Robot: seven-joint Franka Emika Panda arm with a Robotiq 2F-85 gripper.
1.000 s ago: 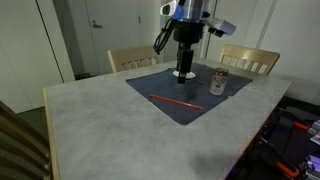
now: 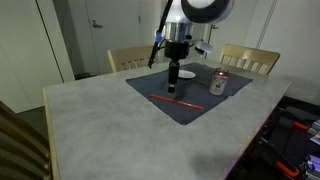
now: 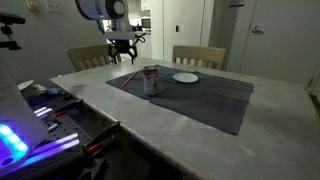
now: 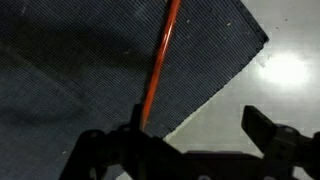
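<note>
A thin red stick [image 2: 177, 101] lies on the dark mat [image 2: 188, 116], close to the mat's near side. In the wrist view the red stick [image 4: 160, 66] runs down from the top edge and its lower end passes behind the left finger. My gripper [image 2: 172, 88] hangs above the mat, just behind the stick. Its fingers are wide apart in the wrist view, and nothing is held between the gripper's [image 4: 194, 118] fingertips. The far exterior view shows the stick [image 3: 130, 78] lying on the mat, left of a can.
The can [image 3: 151, 80] stands on the mat, to the right of the stick in exterior view 1. A white plate [image 3: 186, 77] lies farther back. The pale table [image 2: 100, 125] is bare on the left and in front.
In exterior view 1 my gripper has come down and shifted left, nearer to the stick. The stick, can and plate have stayed in place.
</note>
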